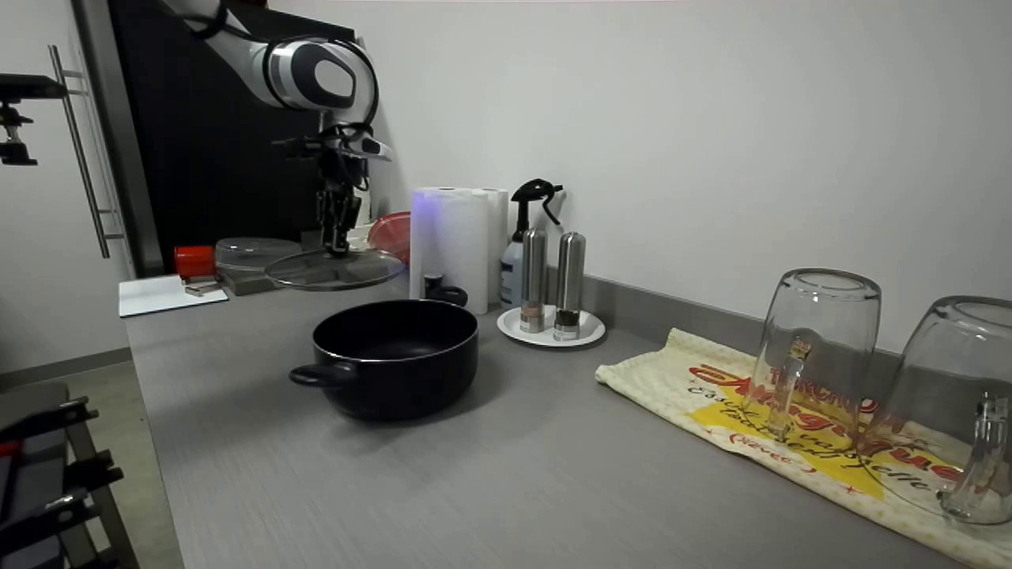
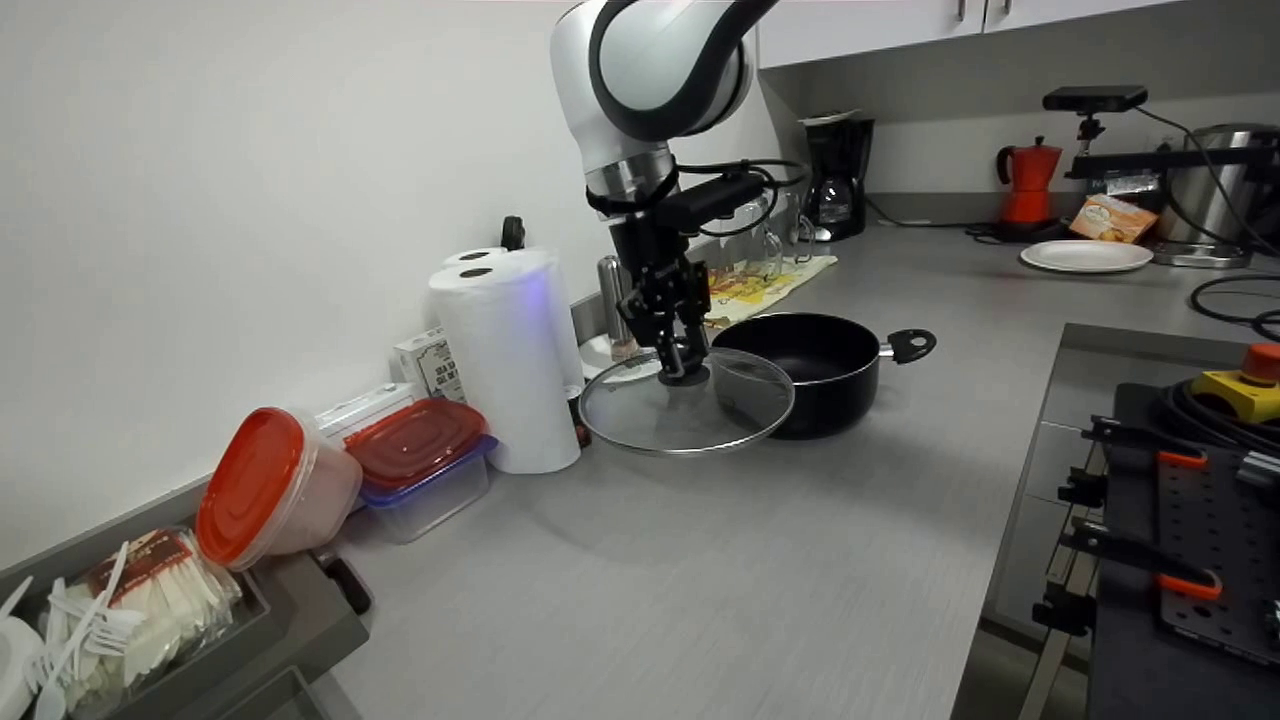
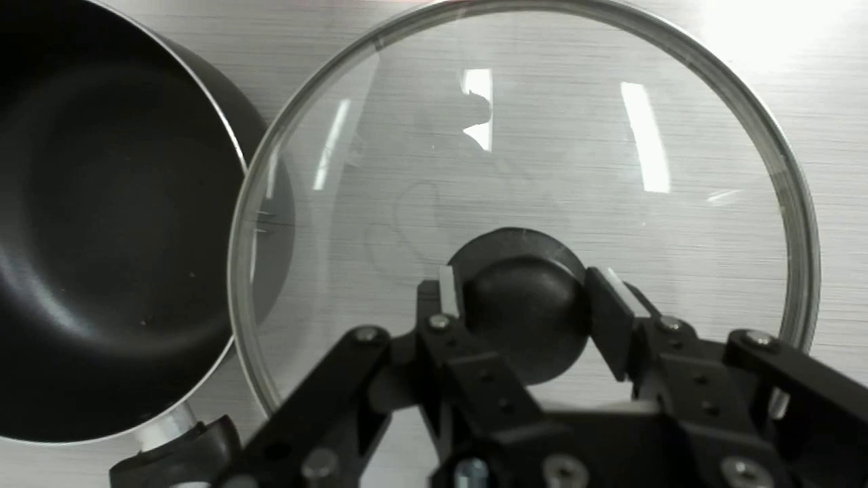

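Note:
A round glass lid [image 1: 322,273] with a metal rim hangs above the counter, behind the pot in exterior view 1. My gripper is shut on its black knob [image 3: 525,325], one finger on each side. The black pot [image 1: 403,370] stands uncovered on the counter. In the wrist view the lid's left edge overlaps the pot's rim [image 3: 232,138]. Exterior view 2 shows the lid [image 2: 690,420] roughly level, beside and partly in front of the pot [image 2: 828,396].
Paper towel rolls [image 2: 504,360] stand close to the lid by the wall. Two steel grinders [image 1: 569,284] are on a white plate [image 1: 595,332]. Glass mugs [image 1: 821,351] stand on a cloth [image 1: 678,370]. The counter's front is bare.

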